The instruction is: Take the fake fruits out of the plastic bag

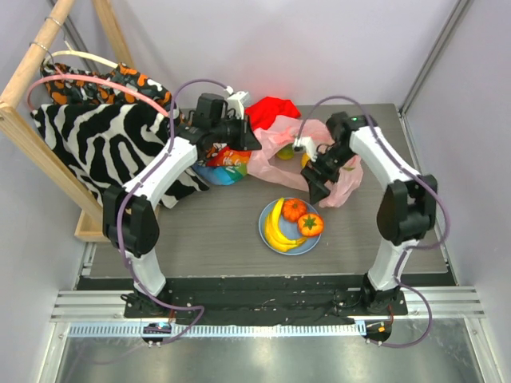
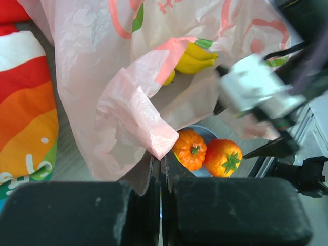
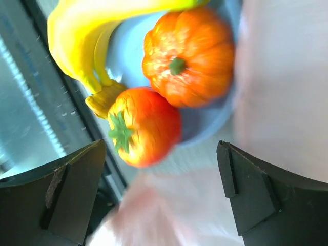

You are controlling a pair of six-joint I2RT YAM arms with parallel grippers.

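My left gripper [image 1: 249, 140] is shut on a crumpled edge of the pink plastic bag [image 2: 92, 61], holding it up. Yellow bananas [image 2: 192, 59] show inside the bag. My right gripper [image 1: 318, 182] is open above the blue plate [image 1: 271, 247], which holds bananas [image 3: 77, 41], an orange pumpkin [image 3: 189, 56] and a tomato-like orange fruit [image 3: 151, 128]. Nothing is between the right fingers; the bag's pale film lies blurred around them in the right wrist view.
Colourful cloth bags [image 1: 223, 167] and a red cloth [image 1: 271, 108] lie left of and behind the bag. A wooden rack with patterned bags stands left. The front-left table is clear.
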